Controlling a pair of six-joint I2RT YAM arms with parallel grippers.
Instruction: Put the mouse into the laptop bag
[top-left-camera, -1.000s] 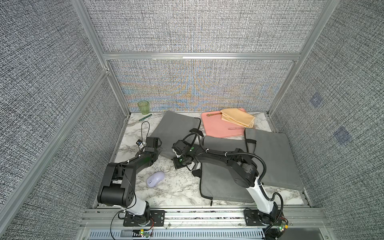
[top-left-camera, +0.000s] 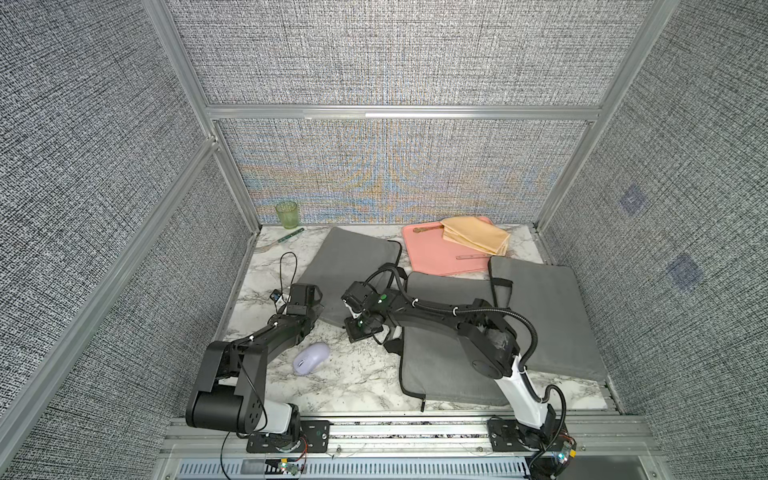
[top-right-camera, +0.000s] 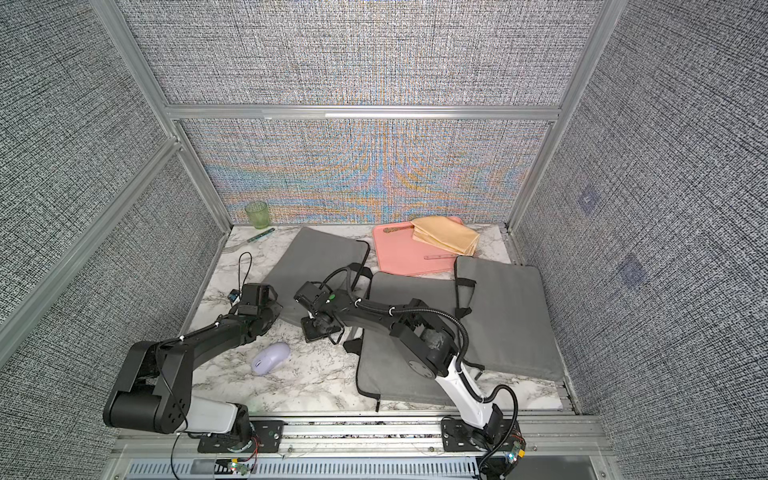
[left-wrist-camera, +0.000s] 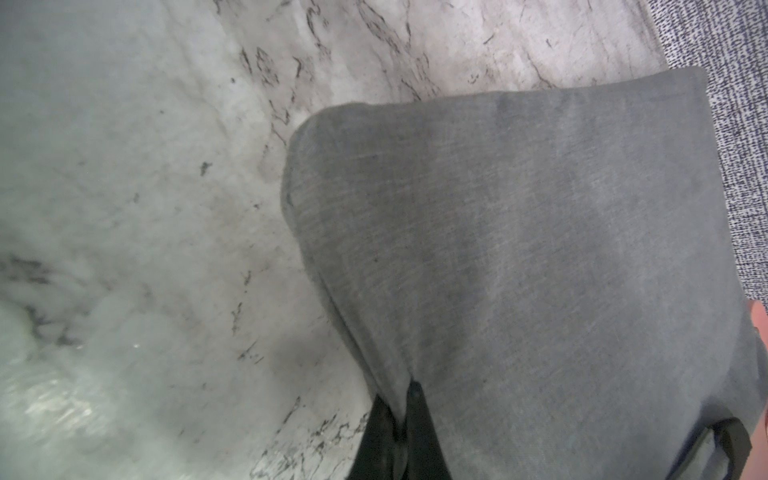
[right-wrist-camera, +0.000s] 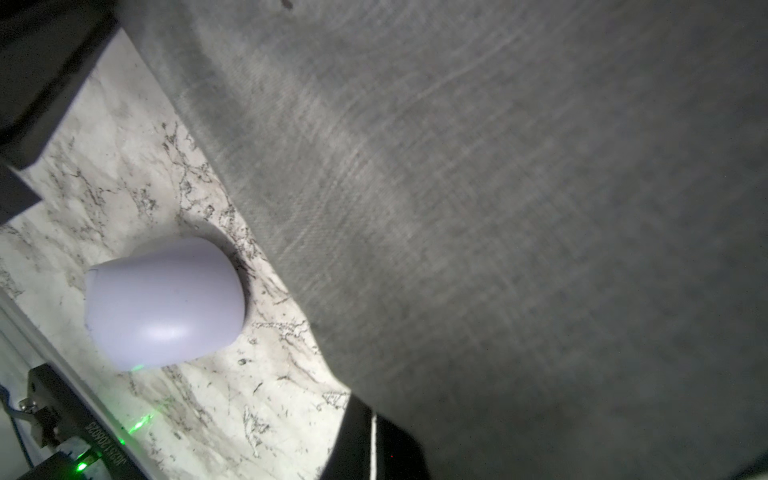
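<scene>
The lilac mouse lies on the marbled table near the front left, also seen in the right wrist view as a rounded shell. Behind it is a grey laptop bag, angled at the left. In the left wrist view my left gripper is shut on this bag's edge, and folds in the cloth converge at its tips. My right gripper is shut at the edge of grey cloth, with a thin light line between its fingers; whether its tips pinch the cloth is unclear. Both arms partly cover the bag from above.
Two more grey bags lie under the right arm and at the right. Towards the back are a pink mat, a yellow cloth, a green cup and a green-handled utensil. Marble around the mouse is free.
The left gripper has come slightly forward, and the bag has shifted a little with it. My right gripper came slightly forward too. The mouse stayed put.
</scene>
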